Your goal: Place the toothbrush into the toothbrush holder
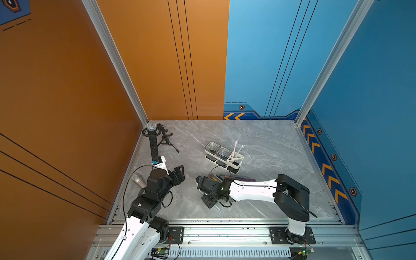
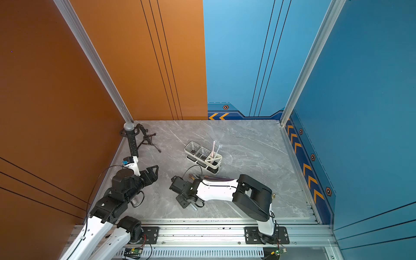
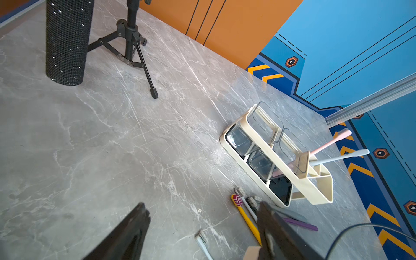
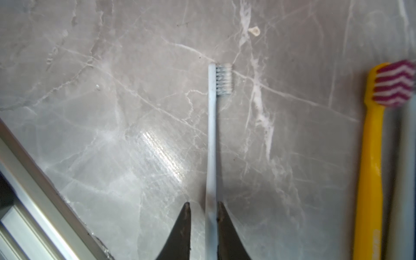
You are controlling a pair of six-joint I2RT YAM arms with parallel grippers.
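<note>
A pale blue toothbrush (image 4: 211,125) lies on the table under my right gripper. In the right wrist view its handle runs between the two close-set fingertips. A gap shows on the handle's left, while the right fingertip looks close against it. I cannot tell whether the handle is gripped. The cream toothbrush holder (image 3: 260,151) stands farther back, with a pink toothbrush (image 3: 331,142) and a light blue one (image 3: 340,157) upright in its right end. My left gripper hangs open at the left, holding nothing.
Several toothbrushes, including a yellow one (image 4: 370,173) and a purple one (image 3: 299,224), lie in front of the holder. A microphone (image 1: 153,143) and small tripod (image 1: 166,137) stand at the back left. The table's back right is clear.
</note>
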